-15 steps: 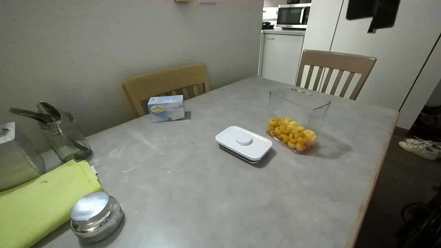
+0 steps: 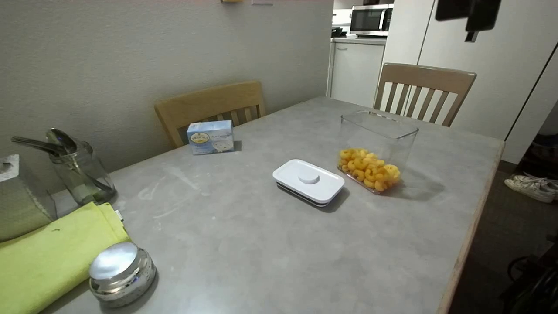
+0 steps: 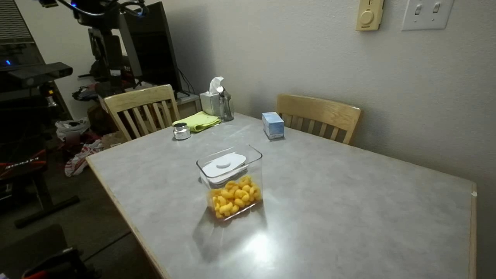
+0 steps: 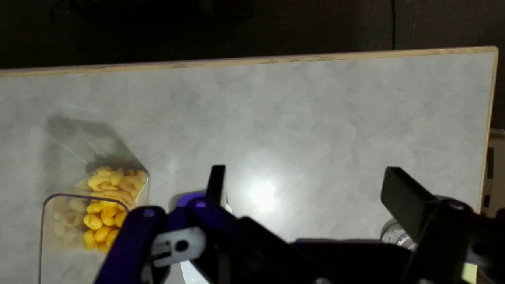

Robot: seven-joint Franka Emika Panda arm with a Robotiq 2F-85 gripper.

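Observation:
My gripper is open high above the table, its fingers (image 4: 216, 184) wide apart with only bare tabletop seen between them. On the table stands a clear, lidless container (image 2: 374, 138), partly filled with yellow puffs (image 2: 367, 170). Beside it lies a white rectangular lid (image 2: 293, 172) with a round knob, flat on the table and apart from the container. From the wrist camera, the container is at lower left and the lid is mostly hidden behind my left finger. In exterior view 2 the lid (image 3: 235, 160) shows through the container's clear wall.
Towards the wall stands a blue tea box (image 2: 212, 138). A silver jar (image 2: 123, 274), a yellow-green cloth (image 2: 62, 251), a tissue box (image 2: 26, 199) and a glass jar of utensils (image 2: 83, 175) crowd one end. Open tabletop surrounds the lid and container.
The dark part of my gripper at the top right of exterior view 1 has shifted slightly. The objects on the table have stayed where they were.

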